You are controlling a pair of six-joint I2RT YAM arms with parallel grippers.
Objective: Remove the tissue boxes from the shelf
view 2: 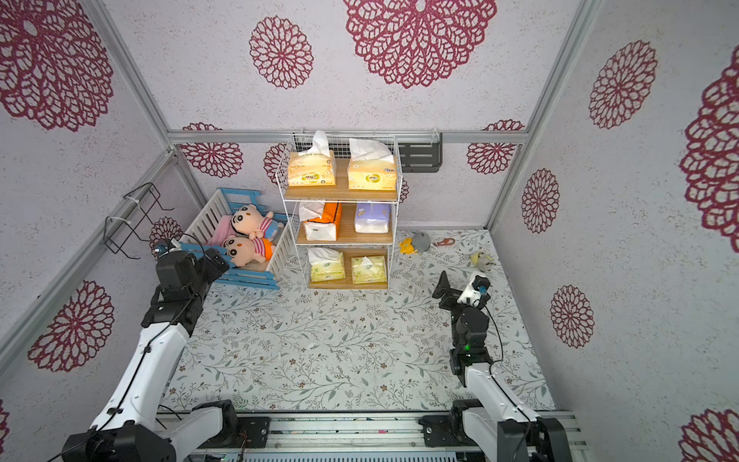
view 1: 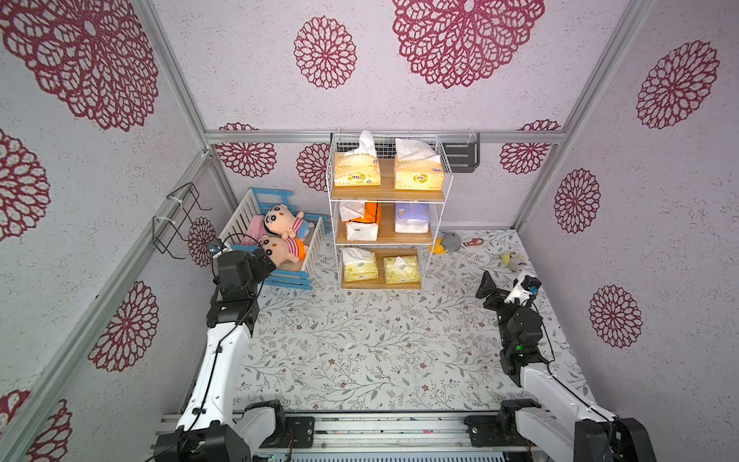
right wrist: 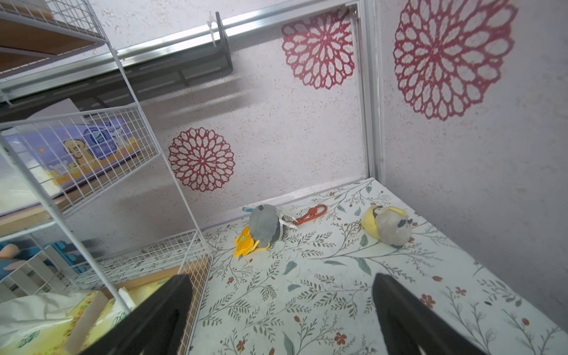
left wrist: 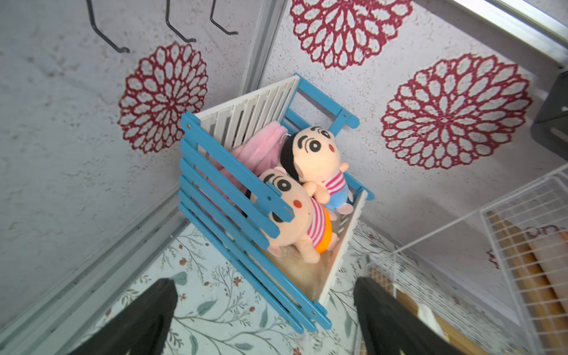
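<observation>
A white wire shelf with wooden boards (view 1: pixel 385 192) stands at the back centre. Its top holds two yellow tissue packs (view 1: pixel 356 171). The middle tier carries an orange and white pack (view 1: pixel 361 229) and a purple pack (view 1: pixel 412 218); two pale-yellow packs (view 1: pixel 359 271) sit on the bottom. My left gripper (view 1: pixel 260 258) is open and empty in front of the blue crib, left of the shelf. My right gripper (view 1: pixel 486 286) is open and empty, right of the shelf's lower tiers.
A blue-and-white crib (left wrist: pixel 219 207) with two plush dolls stands back left. Wire hooks (view 1: pixel 169 227) hang on the left wall. Small toys (right wrist: pixel 266 224) lie at the back right. The front floor is clear.
</observation>
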